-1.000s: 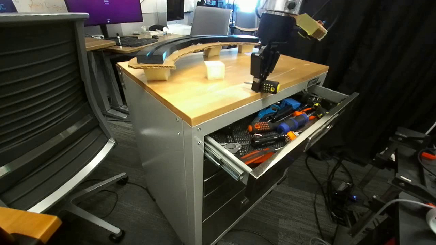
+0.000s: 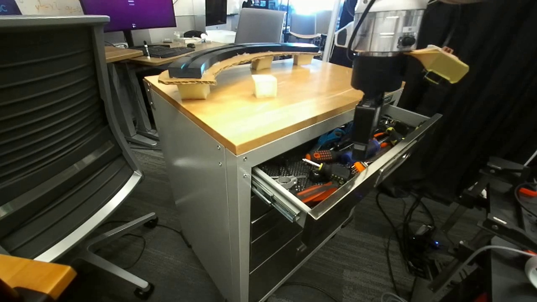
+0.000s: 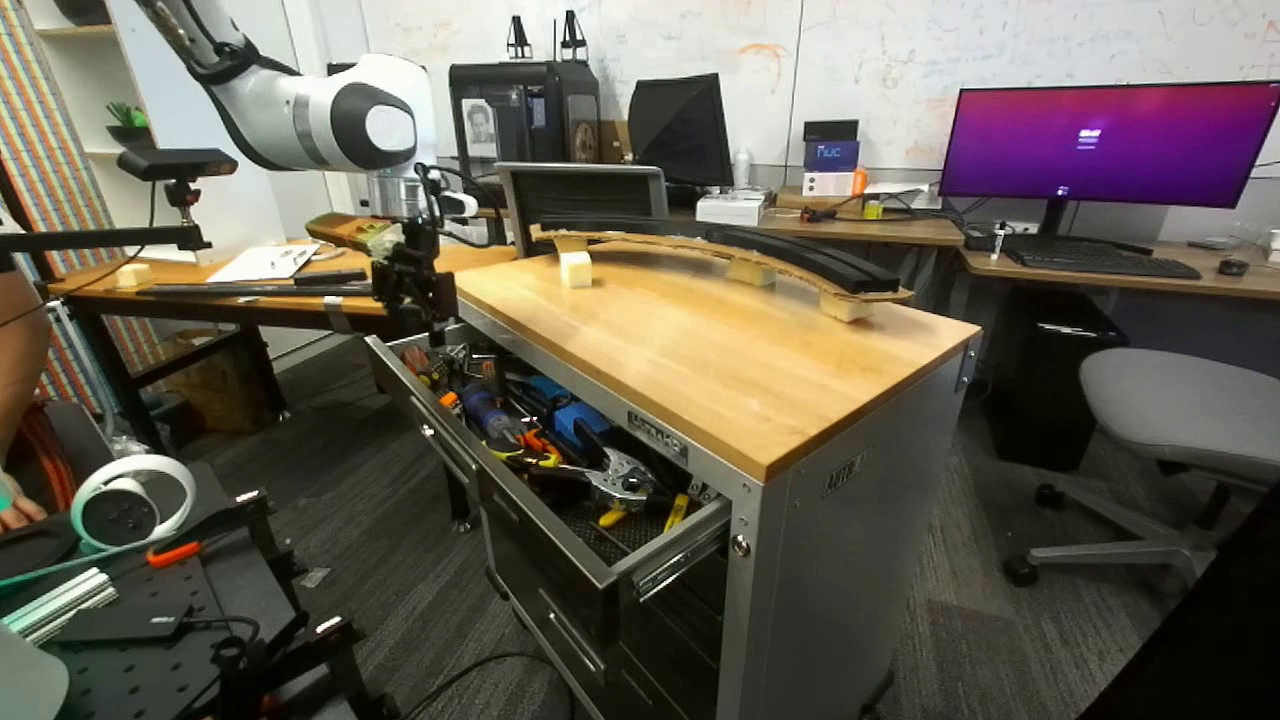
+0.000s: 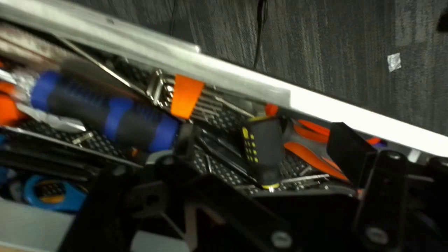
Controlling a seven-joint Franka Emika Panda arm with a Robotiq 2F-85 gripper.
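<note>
A short screwdriver with a black, yellow-dotted handle [image 4: 264, 145] is in the open drawer [image 2: 347, 193], among other tools. In exterior view 1 its handle [image 2: 336, 172] shows near the orange-handled pliers, its shaft pointing to the left. My gripper points down over the drawer, its fingers [image 4: 346, 147] well apart on either side of the handle and not touching it. From the side, the gripper [image 2: 359, 151] hides part of the tools behind it. Exterior view 2 shows the gripper [image 3: 434, 330] at the drawer's far end.
A blue-and-black screwdriver [image 4: 109, 111], a hex key set with an orange holder [image 4: 187, 96] and orange-handled pliers [image 4: 313, 155] crowd the drawer. The wooden cabinet top [image 2: 302, 108] carries a curved black piece [image 2: 236, 54] on foam blocks; its front part is clear.
My gripper has moved right and down from above the cabinet top to over the drawer. The yellow-dotted screwdriver, held in it before, is now out of its fingers and inside the drawer.
</note>
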